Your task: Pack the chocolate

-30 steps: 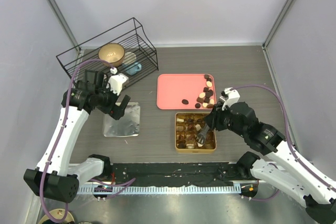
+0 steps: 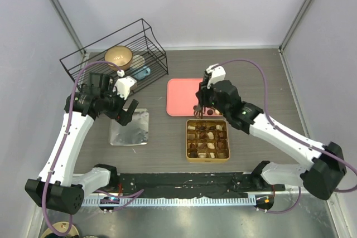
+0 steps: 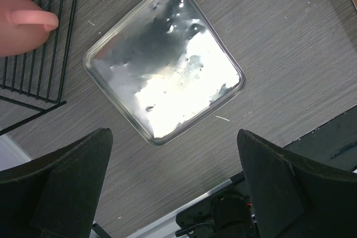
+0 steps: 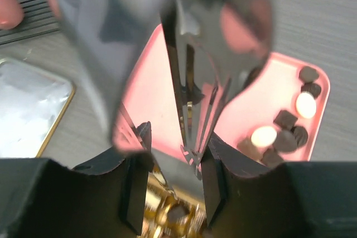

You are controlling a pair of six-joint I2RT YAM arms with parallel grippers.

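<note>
The gold compartment box (image 2: 207, 160) stands near the table's front, with dark and pale chocolates in several cells. Behind it lies the pink tray (image 2: 181, 96); in the right wrist view loose chocolates (image 4: 286, 119) gather on its right side. My right gripper is open, its black fingers apart with metal tongs (image 4: 184, 71) between them. The tongs' tips are slightly separated and point down near the tray's front edge; I cannot tell whether they touch a chocolate. My left gripper is open and empty above the silver lid (image 3: 167, 65).
A black wire rack (image 2: 148, 54) at the back left bears a tan bowl (image 2: 119, 56) and a blue cup (image 2: 143, 73). Between lid and box the table (image 2: 167, 132) is bare. Its right side is free beneath the right arm.
My right gripper and the tongs have moved from over the box back and left to the tray's front edge. The left arm, box and lid have kept their places.
</note>
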